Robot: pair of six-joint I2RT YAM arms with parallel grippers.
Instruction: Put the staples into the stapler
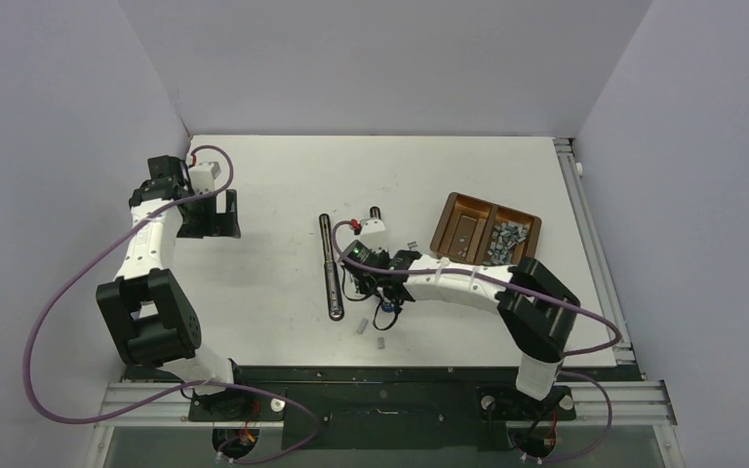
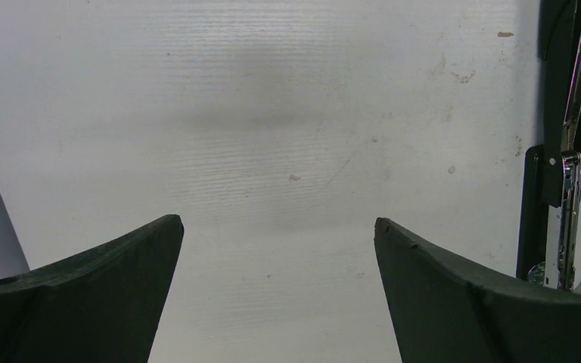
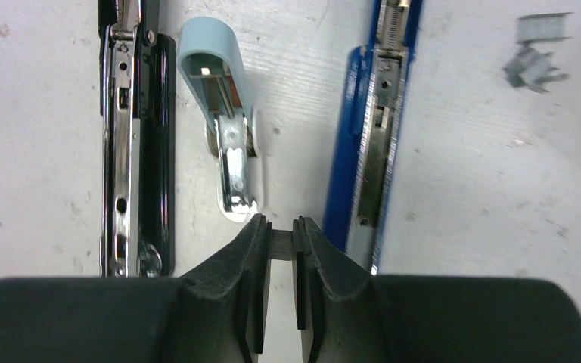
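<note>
My right gripper is shut on a small grey staple strip [image 3: 281,246], over the table between a small light-blue stapler [image 3: 210,49] and an opened blue stapler [image 3: 340,181]. An opened black stapler [image 3: 160,166] lies to the left; in the top view it is the long shape [image 1: 332,278]. The right arm hides much of the staplers there. My left gripper stands open over bare table at the far left, nothing between its fingers.
A brown two-part tray [image 1: 444,224] with grey pieces stands at the right. Loose staple strips [image 3: 540,26] lie beside the blue stapler and near the front edge. The table's left and back are clear.
</note>
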